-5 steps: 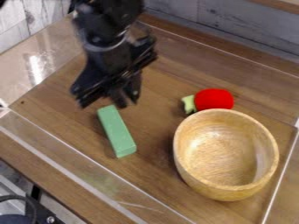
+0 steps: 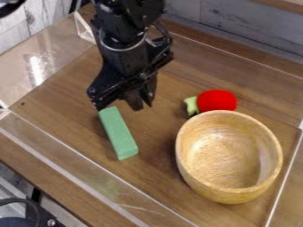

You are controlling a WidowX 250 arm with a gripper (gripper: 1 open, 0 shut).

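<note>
The dark gripper (image 2: pixel 120 96) hangs above the wooden table, left of centre, its fingers reaching down near the top end of a green block (image 2: pixel 119 135). Whether anything sits between its fingertips is hard to make out. To the right lie a red tomato-like object with a green top (image 2: pixel 218 101) and a large wooden bowl (image 2: pixel 228 182).
The table (image 2: pixel 59 106) has a clear plastic rim on the left and along the front. A grey panelled wall (image 2: pixel 249 27) runs along the back, and the table's edge borders the lower left.
The gripper was blurred about a second ago and is now sharp. The block, bowl and red object have not moved.
</note>
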